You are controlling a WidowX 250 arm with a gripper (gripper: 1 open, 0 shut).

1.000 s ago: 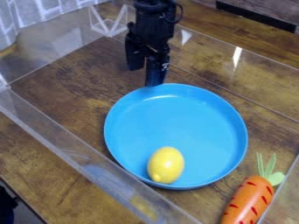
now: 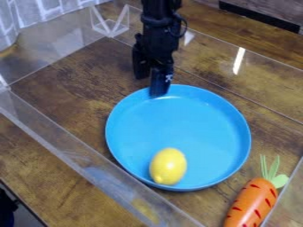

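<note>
My black gripper (image 2: pixel 151 78) hangs over the back edge of a round blue plate (image 2: pixel 178 129), pointing down, its two fingers apart with nothing seen between them. A yellow lemon (image 2: pixel 168 166) lies on the front part of the plate. An orange toy carrot (image 2: pixel 250 202) with green leaves lies at the lower right, outside the plate.
The wooden floor (image 2: pixel 71 80) is bare to the left of the plate and at the back right. Clear walls run along the left side and the back left, and across the lower left.
My gripper has come down and a little toward the camera, closer to the plate's back edge. The plate, lemon and carrot have not moved.
</note>
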